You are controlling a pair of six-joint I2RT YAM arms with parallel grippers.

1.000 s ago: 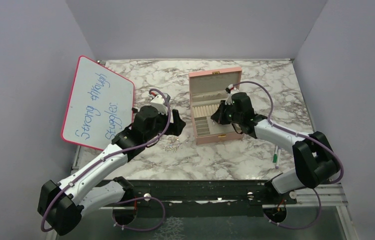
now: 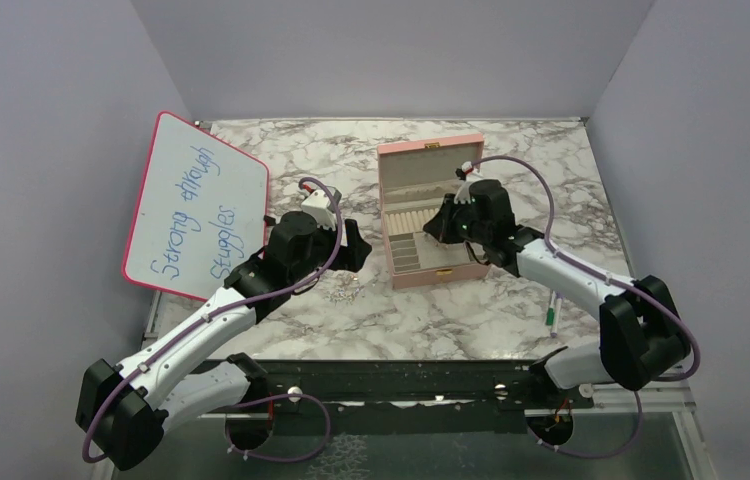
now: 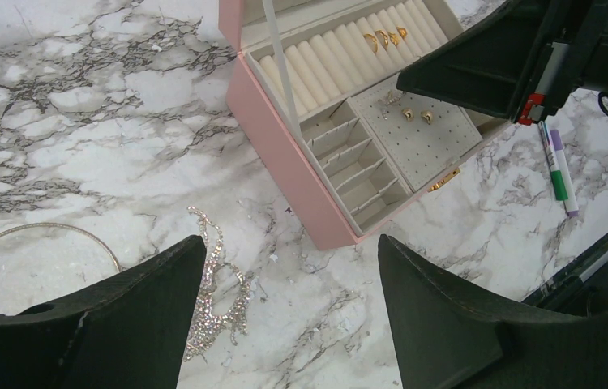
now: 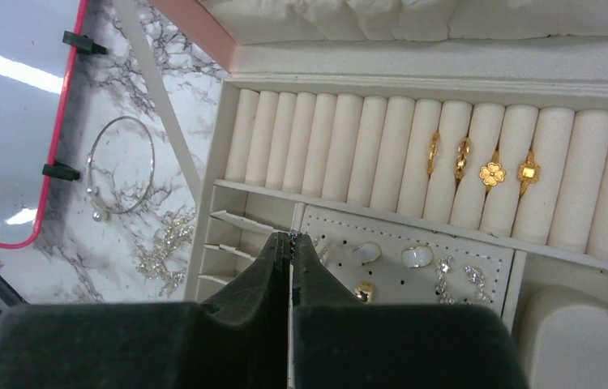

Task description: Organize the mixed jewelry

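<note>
The pink jewelry box (image 2: 436,283) stands open, gold rings (image 4: 492,173) in its roll slots. Its earring pad (image 3: 430,146) holds gold studs, pale pieces and silver earrings (image 4: 474,280). My right gripper is over the pad's left edge, fingertips close together with a small sparkly bit at them; whether it is held is unclear. My left gripper stands open left of the box, over the marble, nothing between its fingers. A tangle of silver chains (image 3: 236,316) and a bangle (image 4: 152,162) lie on the table beside the box.
A whiteboard (image 2: 191,200) with writing lies on the left. Two markers (image 3: 554,162) lie right of the box. Marble table (image 2: 481,330) in front of the box is clear.
My right arm has shifted a little, its elbow moving rightward and its gripper staying over the box. The left arm has not visibly moved.
</note>
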